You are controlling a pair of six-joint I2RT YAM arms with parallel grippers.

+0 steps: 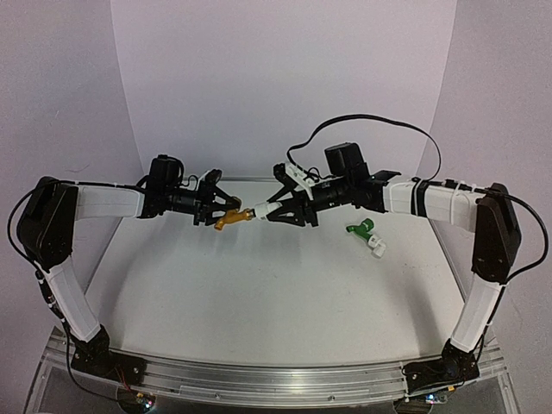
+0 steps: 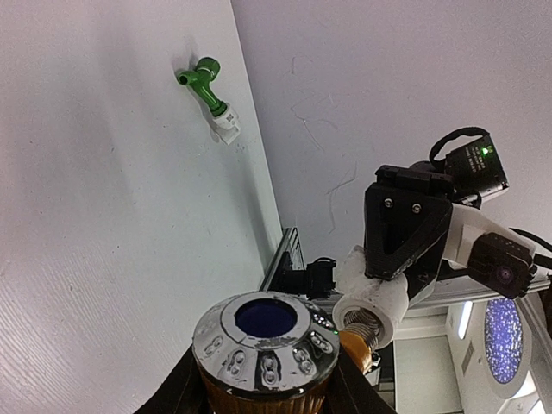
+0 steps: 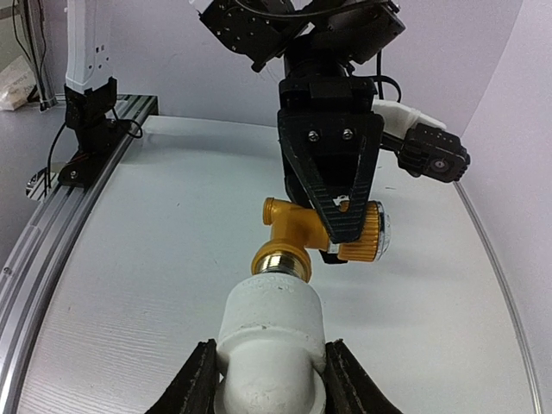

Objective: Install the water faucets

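The orange faucet (image 1: 231, 219) is held by its knob (image 2: 264, 341) in my left gripper, which is shut on it. A white pipe fitting (image 3: 270, 323) sits between the fingers of my right gripper, shut around it. Faucet and fitting meet end to end above the table. In the right wrist view, the brass thread (image 3: 282, 264) still shows between orange body and white mouth; how deep it sits inside is hidden. A green faucet (image 1: 361, 228) with its own white fitting (image 1: 377, 247) lies on the table at the right.
The white table (image 1: 259, 302) is clear in front of and below both arms. A metal rail (image 1: 276, 379) runs along its front edge, and light walls enclose the back and sides. A black cable (image 1: 379, 118) arches over the right arm.
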